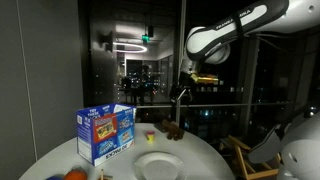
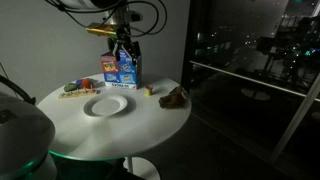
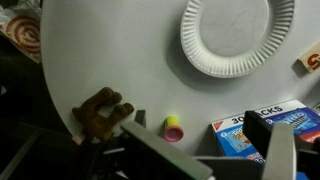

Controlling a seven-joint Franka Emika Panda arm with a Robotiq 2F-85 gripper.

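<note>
High above the round white table hangs my gripper [image 1: 182, 97], its fingers open and nothing between them. In the wrist view its dark fingers [image 3: 160, 152] cross the lower edge. A white ridged paper plate [image 3: 238, 40] lies empty on the table. Beside the far edge stands a blue and red box [image 1: 107, 134], upright. Between the box and a brown soft toy [image 3: 98, 115] is a small yellow tub with a pink top [image 3: 173, 128]. The toy [image 2: 174, 98] rests near the table's rim. No object touches the gripper.
Several small coloured items lie by a wooden piece [image 2: 75, 93] on the table's other side. The near part of the tabletop [image 2: 110, 138] is bare. A wooden chair [image 1: 252, 160] stands beyond the rim.
</note>
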